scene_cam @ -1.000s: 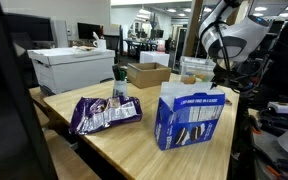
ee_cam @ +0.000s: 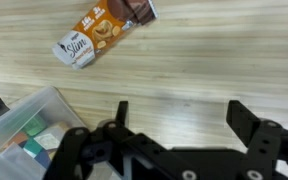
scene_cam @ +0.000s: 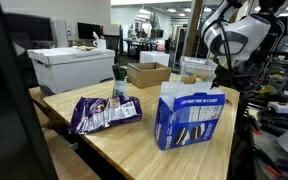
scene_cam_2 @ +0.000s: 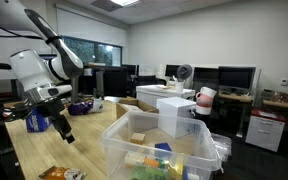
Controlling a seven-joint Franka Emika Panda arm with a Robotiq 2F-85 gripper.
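My gripper stands open above the wooden table, with only bare wood showing between its fingers. An orange and brown snack packet marked "Slim" (ee_cam: 106,30) lies flat at the upper left in the wrist view, clear of the fingers. That same packet (scene_cam_2: 62,173) shows at the bottom edge of exterior view 2. In exterior view 1 a purple snack bag (scene_cam: 106,114) lies on the table, left of a blue box with a torn white top (scene_cam: 187,122). The gripper is behind and right of this box there.
A clear plastic bin (scene_cam_2: 119,148) with several coloured items stands beside the packet; its corner (ee_cam: 62,105) shows at the wrist view's lower left. A cardboard box (scene_cam: 148,75) and a container (scene_cam: 120,86) stand farther along. Wood below the gripper is clear.
The arm at the right has shifted only slightly. The bag, the blue box and the other table items have stayed where they were.
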